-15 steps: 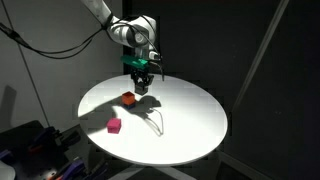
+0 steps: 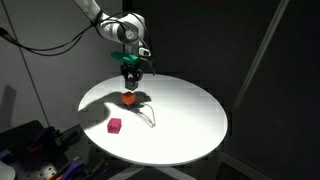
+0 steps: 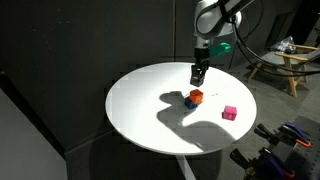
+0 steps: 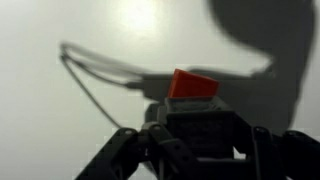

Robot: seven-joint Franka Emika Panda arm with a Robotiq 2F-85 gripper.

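Between the fingers in the wrist view is a dark greyish block (image 4: 194, 104), partly hidden by the gripper, which is shut on it. Just beyond it shows the orange-red block (image 4: 193, 84). From outside, my gripper (image 2: 131, 82) hangs close above the orange block (image 2: 129, 99). In the second exterior view the gripper (image 3: 197, 80) is likewise over the orange block (image 3: 196, 96), with a small gap visible. A blue block (image 3: 190, 103) lies by or under the orange one; whether it carries it is hard to tell.
A pink block (image 2: 114, 126) sits alone toward the robot-side edge of the round white table (image 2: 185, 110). A thin dark cable-like line or shadow (image 2: 151, 115) runs near the blocks. Much of the tabletop is bare.
My gripper has shifted left in exterior view 1, from right of the orange block to above it, at about the same height. The orange and pink blocks have stayed put.
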